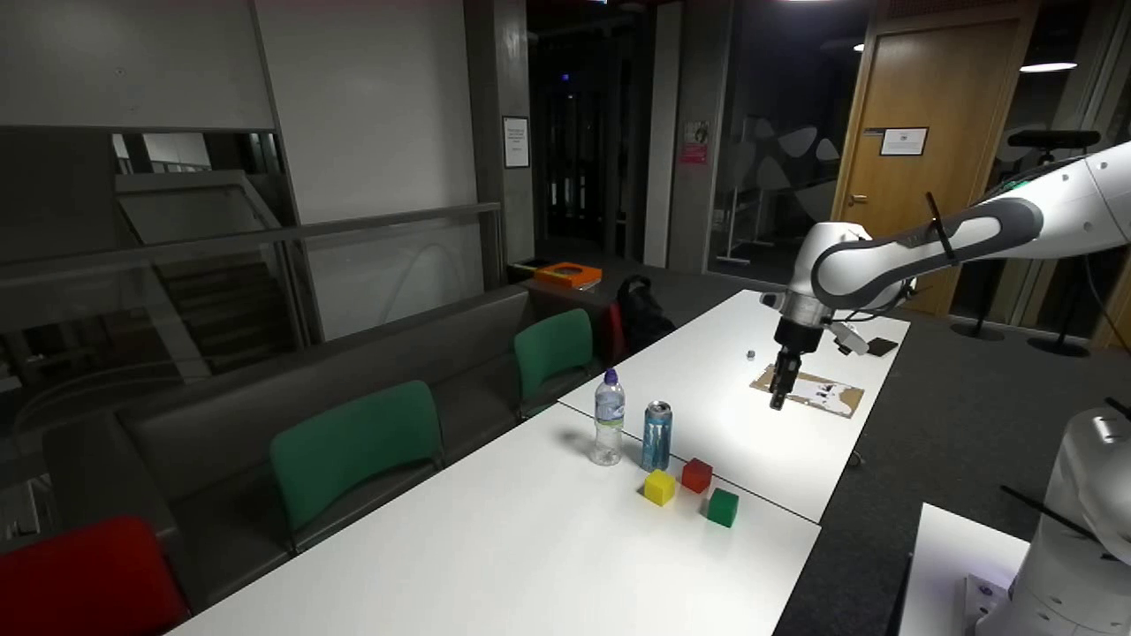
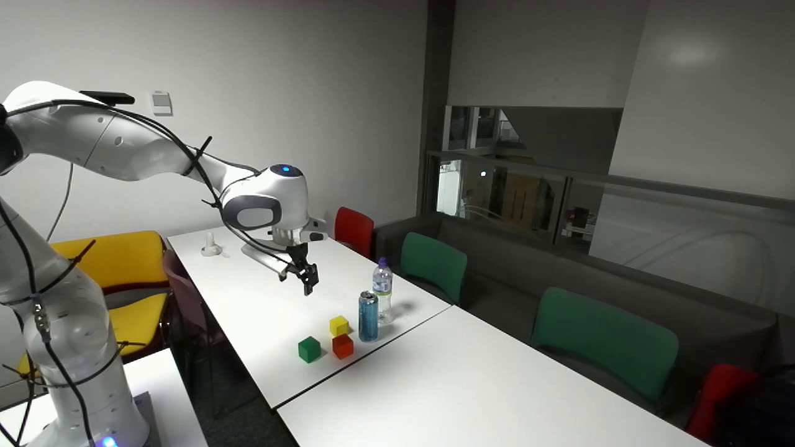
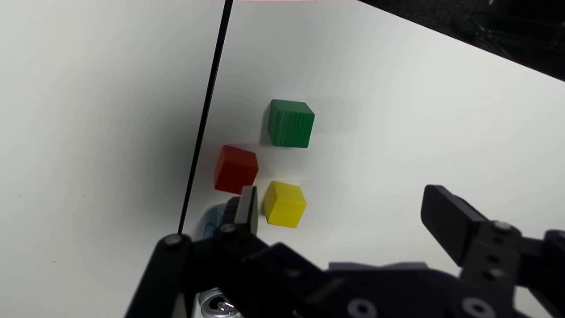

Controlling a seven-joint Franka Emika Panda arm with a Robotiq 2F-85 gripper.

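My gripper is open above the white table, its two dark fingers far apart and a yellow cube showing in the gap. In the wrist view a yellow cube (image 3: 284, 205) lies just right of the left finger (image 3: 246, 207). Beyond that fingertip are a red cube (image 3: 236, 169) and, farther up, a green cube (image 3: 291, 124). The blue can (image 3: 218, 304) is mostly hidden behind the left finger. Upright beside the can stands a clear bottle (image 2: 382, 289) with a purple cap. All three cubes sit close together near the can, apart from my gripper.
A dark seam (image 3: 206, 106) runs between two white tables, close to the red cube. Past the seam, a brown-edged flat board (image 1: 827, 393) lies on the other table. Much of the tabletop (image 2: 522, 380) is free. Green chairs (image 1: 360, 450) stand along the far side.
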